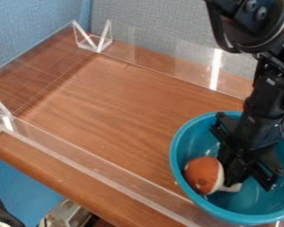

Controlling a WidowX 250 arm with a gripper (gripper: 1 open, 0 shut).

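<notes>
A teal bowl (181, 142) stands at the lower right of the wooden surface. Inside it lies an orange-and-white toy (204, 174), round and orange at one end with a pale part. My black gripper (231, 170) reaches down into the bowl from the upper right and is shut on the toy's pale part, which its fingers partly hide.
The wooden surface (121, 106) is bare left of the bowl, bordered by clear panels with white corner brackets (93, 40). Grey and blue walls stand behind. Beyond the front edge at the lower left are a blue area and some clutter.
</notes>
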